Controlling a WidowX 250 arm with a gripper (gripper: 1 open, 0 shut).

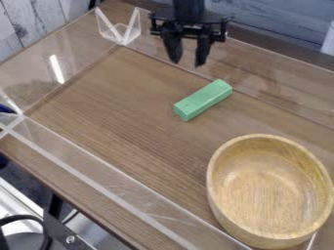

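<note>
My black gripper (188, 35) is at the top centre of the camera view, raised above the wooden table; I cannot tell how far its fingers stand apart. A green bar-shaped block (202, 101) lies on the table below it and slightly right, apart from the gripper.
A round wooden bowl (268, 190) fills the lower right. A clear plastic piece (119, 27) stands at the upper left. Clear strips run along the table's left and lower edges. The left and middle of the table are otherwise bare.
</note>
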